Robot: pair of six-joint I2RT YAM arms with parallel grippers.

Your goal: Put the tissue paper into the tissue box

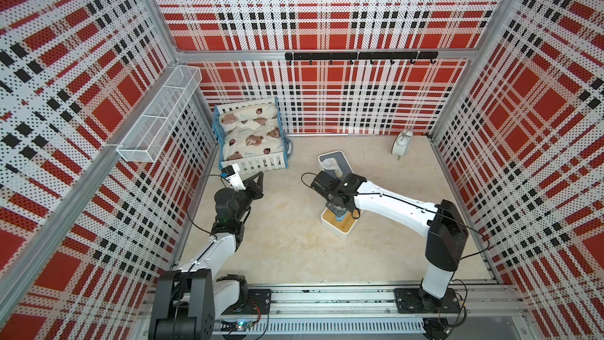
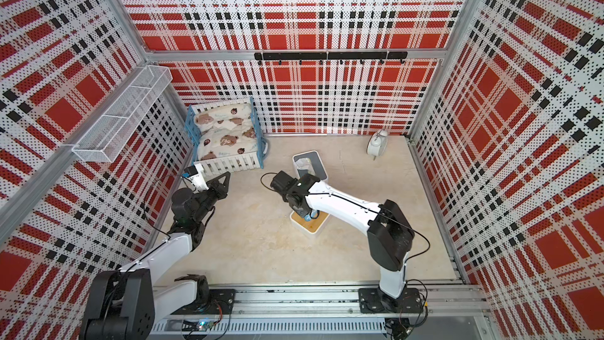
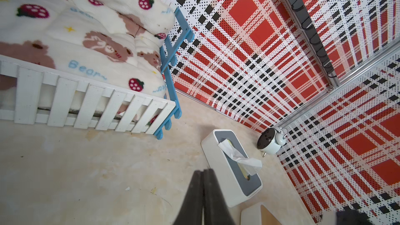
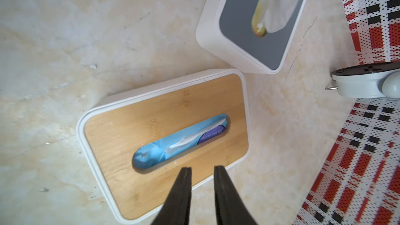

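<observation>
A white tissue box with a wooden lid (image 4: 108, 137) stands mid-table; a blue tissue pack (image 4: 152, 155) with a white strip of tissue shows in its slot. My right gripper hangs over it, fingers apart with nothing seen between them. Behind it, a grey-topped white box (image 4: 233, 20) has white tissue (image 4: 279, 4) in its opening. My left gripper is at the left of the table, in front of the small bed; its blurred fingers are together, with nothing visible between them.
A small bed with bear-print bedding (image 1: 251, 138) stands at back left, an alarm clock (image 1: 400, 144) at back right. A wire basket (image 1: 157, 113) hangs on the left wall. The table's front left and right are clear.
</observation>
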